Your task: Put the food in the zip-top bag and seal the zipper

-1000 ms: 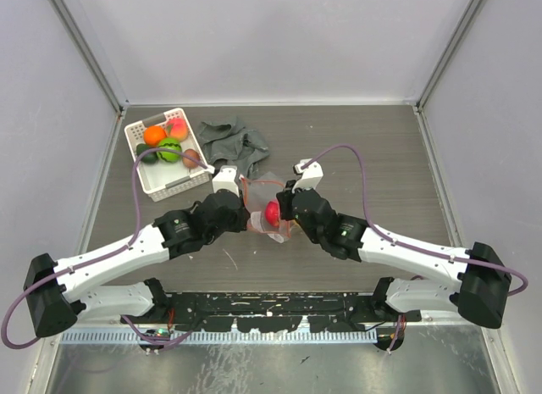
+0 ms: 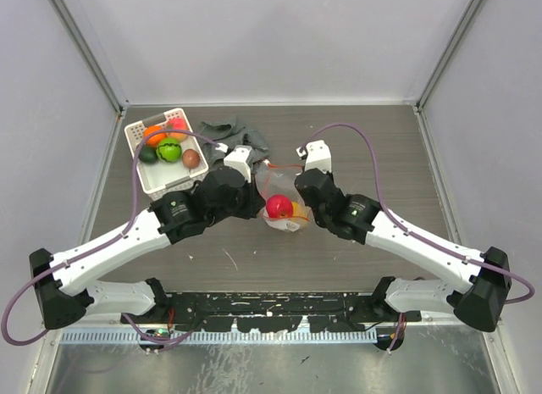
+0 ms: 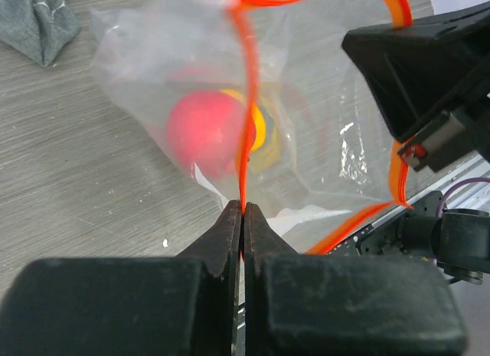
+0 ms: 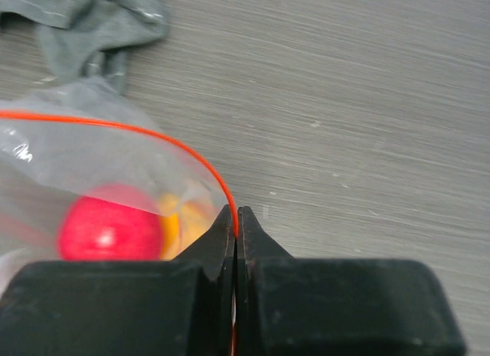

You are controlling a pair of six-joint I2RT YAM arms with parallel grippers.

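Note:
A clear zip bag (image 2: 278, 183) with an orange rim hangs between my two grippers at the middle of the table. Inside it lie a red round food (image 3: 200, 132) and a yellow piece (image 4: 182, 218). My left gripper is shut on the orange rim at one side of the mouth. The opposite side has my right gripper shut on it, the orange edge running down between its fingers. Between the two holds the mouth gapes, as the left wrist view shows. In the top view both fingertips are hidden behind the arms.
At the back left stands a white basket (image 2: 155, 185) with several fruits and vegetables. A grey cloth (image 2: 234, 138) lies right of it, close behind the bag. The table (image 2: 381, 157) is bare on the right.
Both grippers have shifted right and somewhat toward the back of the table, carrying the bag. The red food shows more fully from above now, with yellow beside it.

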